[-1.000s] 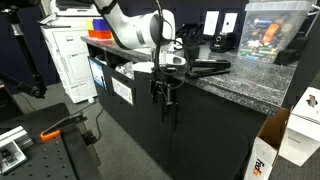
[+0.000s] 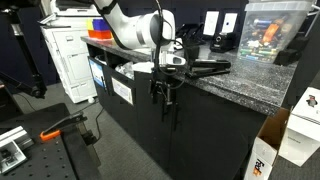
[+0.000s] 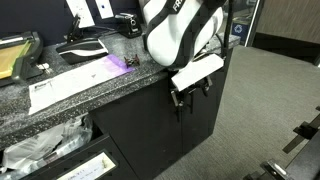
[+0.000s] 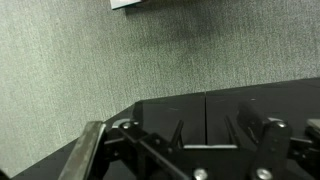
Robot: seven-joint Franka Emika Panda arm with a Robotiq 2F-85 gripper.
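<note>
My gripper (image 2: 165, 108) hangs in front of the dark counter's front panel (image 2: 215, 125), below the level of the top. From the other side, the gripper (image 3: 190, 105) is seen beside the same dark panel (image 3: 145, 130). In the wrist view two dark fingers stand apart at the bottom, and the gripper is open with nothing showing between them. Behind it are a black surface (image 4: 170, 105) with a vertical seam and the grey floor (image 4: 130, 60).
On the granite countertop (image 2: 240, 80) stand a clear tub of colourful items (image 2: 268, 32) and a black tool (image 2: 205, 68). White boxes (image 2: 300, 130) are at the right. An open drawer (image 3: 60, 160) and papers (image 3: 70, 83) lie left in exterior view 2. Grey floor (image 3: 265, 95) is clear.
</note>
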